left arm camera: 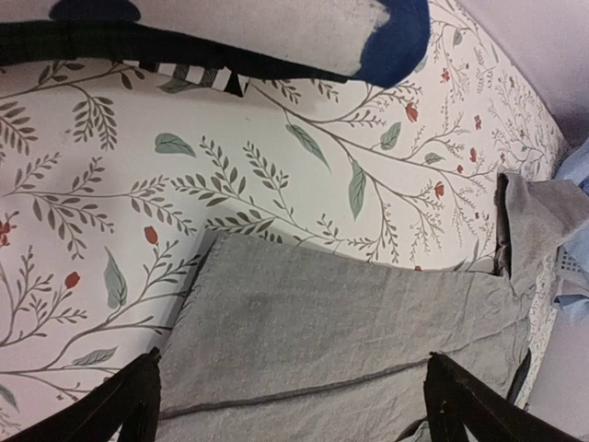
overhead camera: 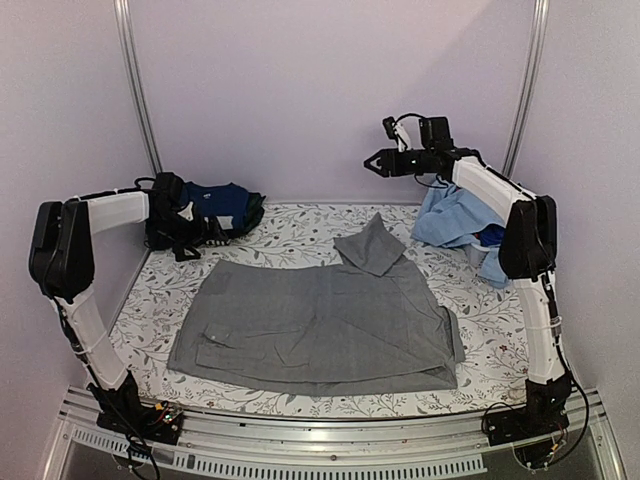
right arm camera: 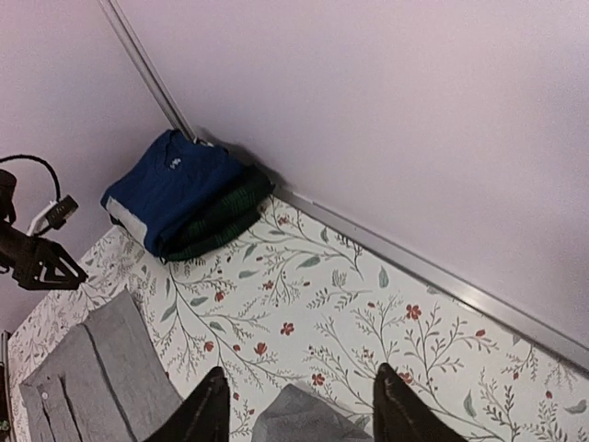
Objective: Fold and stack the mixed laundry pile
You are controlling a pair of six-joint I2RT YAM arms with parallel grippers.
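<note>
A grey garment lies spread flat on the table, its top right corner sticking up toward the back. My left gripper hangs open over the table left of it; in the left wrist view its fingers frame the garment's grey edge, holding nothing. My right gripper is raised high above that corner, open, with nothing between its fingers; the corner shows below it in the right wrist view.
A folded navy and green stack sits at the back left. A pile of light blue cloth in a container fills the right back. The table's back middle is clear but for the garment's upturned corner.
</note>
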